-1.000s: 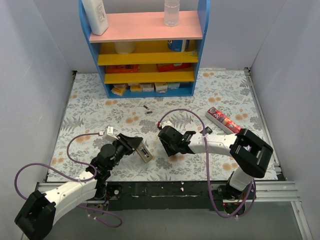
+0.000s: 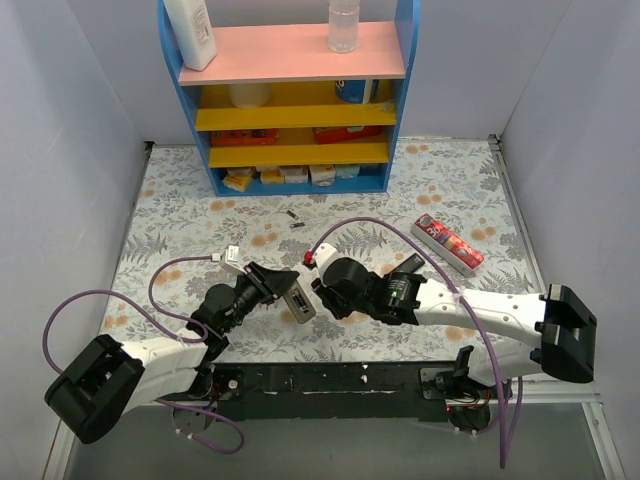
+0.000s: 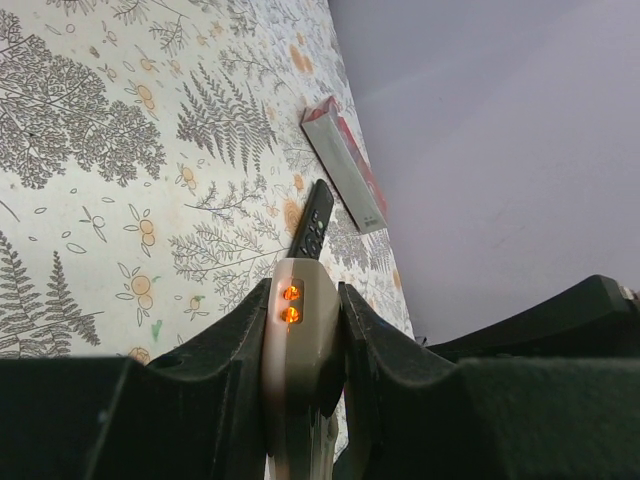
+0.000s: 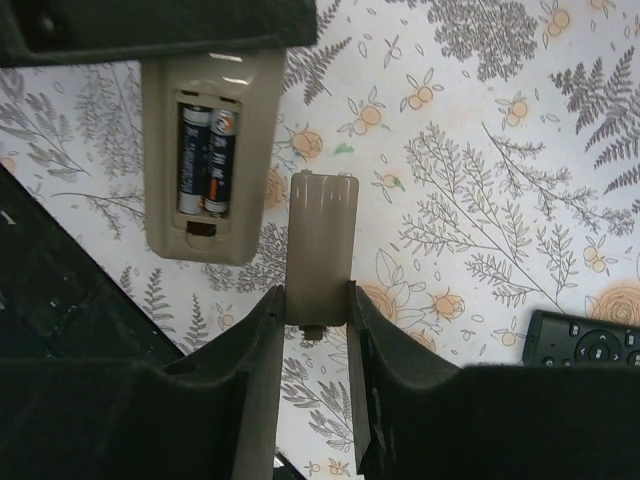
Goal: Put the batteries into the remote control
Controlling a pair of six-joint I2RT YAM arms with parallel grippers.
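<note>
My left gripper is shut on a beige remote control, seen end-on between its fingers in the left wrist view. In the right wrist view the remote's back faces me, its compartment uncovered, with two dark batteries lying side by side inside. My right gripper is shut on the beige battery cover, whose small tab points back between the fingertips. The cover is apart from the remote, to its right in that view. From above, the right gripper hovers just right of the remote.
A black remote lies on the patterned table behind the right arm. Near it is a red-and-white box. Two small dark pieces lie in front of the blue-and-yellow shelf. The table's left side is mostly clear.
The right gripper has moved left, toward the remote, and its forearm has swung forward. The left arm, still gripping the remote, has shifted slightly right.
</note>
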